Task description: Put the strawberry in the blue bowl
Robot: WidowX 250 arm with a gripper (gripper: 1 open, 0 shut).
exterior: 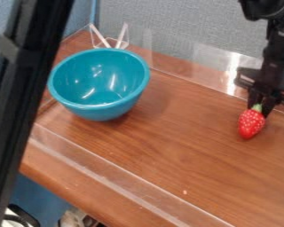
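The red strawberry [251, 123] is at the right side of the wooden table, its green top pointing up toward the robot. My black gripper [261, 99] is right at that green top, coming in from the upper right. Its fingertips are dark and small here, so whether they are closed around the strawberry cannot be told. The strawberry's red body shows below them. The blue bowl [99, 82] stands upright at the upper left of the table, well away from the gripper, and the part of its inside that shows is empty.
A thick black post [28, 80] crosses the left foreground. Behind the bowl is a clear plastic object [109, 37]. A clear strip [121, 182] runs along the table's front-left edge. Between bowl and strawberry the wooden tabletop [169, 133] is bare.
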